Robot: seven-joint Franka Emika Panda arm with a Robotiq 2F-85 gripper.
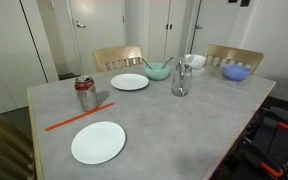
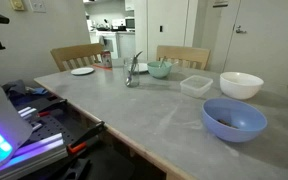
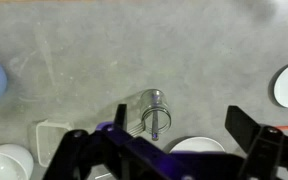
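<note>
In the wrist view my gripper is open, its dark fingers wide apart with nothing visible between them. It hangs high over the table, and only a small dark part of it (image 1: 239,2) shows at the top edge of exterior view 1. Beneath it in the wrist view stands a clear or metallic cup (image 3: 154,103) with a utensil in it. That cup (image 1: 181,82) is near the table's middle. A red-and-silver can (image 1: 86,93), a red stick (image 1: 80,117) and two white plates, one near (image 1: 98,142) and one far (image 1: 129,81), rest on the table.
A green bowl (image 2: 159,69) with utensils stands toward the back. A clear container (image 2: 196,87), a white bowl (image 2: 241,85) and a blue bowl (image 2: 234,119) holding something small are at one end of the table. Chairs (image 2: 183,58) border the table. Its near middle is bare.
</note>
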